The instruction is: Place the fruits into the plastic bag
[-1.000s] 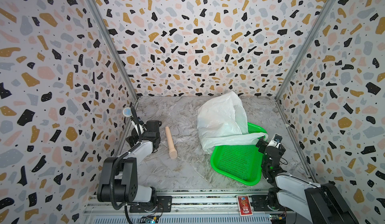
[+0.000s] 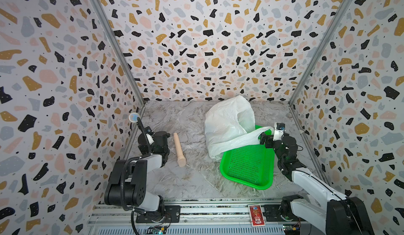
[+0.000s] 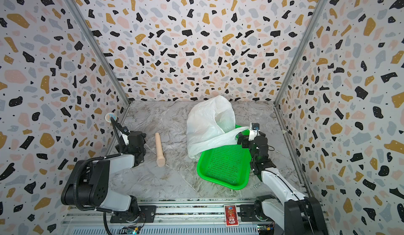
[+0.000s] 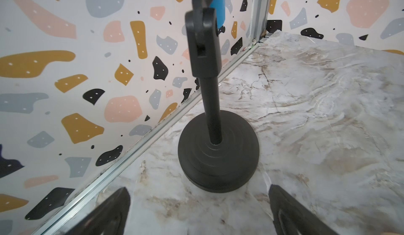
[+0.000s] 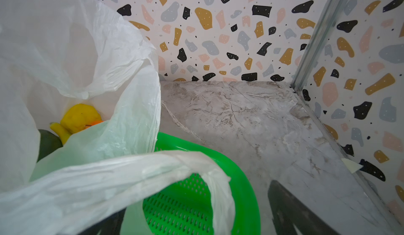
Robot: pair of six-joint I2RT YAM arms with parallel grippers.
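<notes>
The white plastic bag [image 2: 229, 123] sags over the back of the green basket [image 2: 246, 165], its mouth partly open. Through that opening in the right wrist view show a yellow fruit [image 5: 80, 117], a sliver of orange and a dark green fruit [image 5: 48, 143]. My right gripper is open at the basket's right rim; a strip of the bag's handle [image 5: 221, 195] loops down between its fingers, covering part of the left one. Over bare tabletop at the left side, my left gripper stands open and empty. The basket's visible floor is bare.
A black round stand base [image 4: 218, 155] with an upright pole sits by the left wall, ahead of my left gripper. A wooden rod [image 2: 179, 150] lies between the left arm and the bag. A red card [image 2: 256, 215] rests at the front edge.
My right gripper has moved back from the front right, and the bag's handle strip reaches higher with it. Bag and basket have shifted slightly left. The left arm has moved only a little.
</notes>
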